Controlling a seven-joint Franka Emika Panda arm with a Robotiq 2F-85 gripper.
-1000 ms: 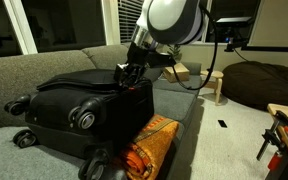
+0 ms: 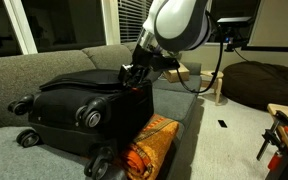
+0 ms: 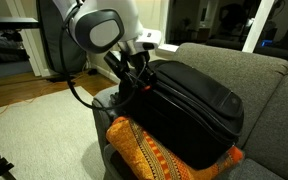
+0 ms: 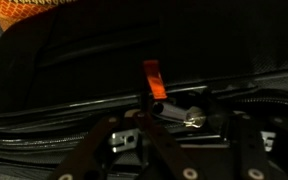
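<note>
A black soft suitcase [image 2: 69, 115] lies on its side on the grey sofa, its wheels facing the exterior view 1 camera. My gripper [image 2: 135, 74] is at the suitcase's upper edge, near its far end in that view. In the wrist view, a zipper [image 4: 74, 143] runs along the black fabric. A small metallic zipper pull [image 4: 181, 113] shows between the dark fingers, and the gripper looks shut on it. A red tag [image 4: 154, 80] lies just beyond the fingertips. Dark fingers against dark fabric make the exact contact hard to see.
An orange patterned cloth [image 3: 144, 150] lies beneath and beside the suitcase. The sofa backrest [image 2: 44, 72] rises behind it. A small wooden stool [image 2: 212, 82] and a dark beanbag [image 2: 264, 85] stand farther off; the carpet [image 2: 219, 140] is mostly clear.
In exterior view 1, my gripper has shifted slightly to the right along the suitcase's upper edge. The suitcase has also moved slightly to the right; the cloth looks about the same.
</note>
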